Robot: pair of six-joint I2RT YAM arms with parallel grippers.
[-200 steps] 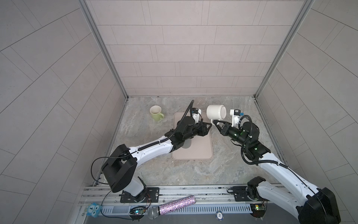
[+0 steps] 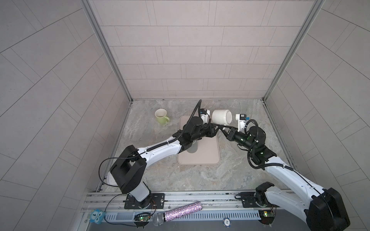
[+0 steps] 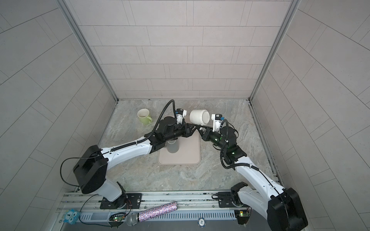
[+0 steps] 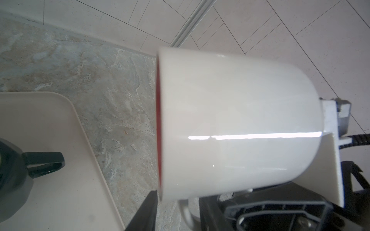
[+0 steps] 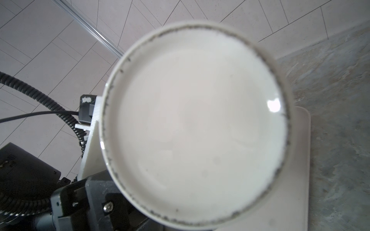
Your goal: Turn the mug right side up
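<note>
A white mug (image 2: 221,116) with a red inside is held on its side in the air, base to the right, by my right gripper (image 2: 223,128), which is shut on it low down, apparently at the handle. The left wrist view shows the mug (image 4: 237,119) filling the middle, handle downward; the right wrist view shows its base (image 5: 196,123). My left gripper is just below the mug, its fingers apart on either side of the handle, part open. The two grippers meet closely in both top views.
A tray (image 2: 204,157) lies beneath, holding a dark grey-green mug (image 4: 11,177), mostly hidden by the left arm in the top views. A green mug (image 2: 161,114) stands at the back left. The worktop's front is clear.
The white mug and right gripper have moved slightly left and down since a second ago. My left arm has shifted right and toward them, so the grippers now meet.
</note>
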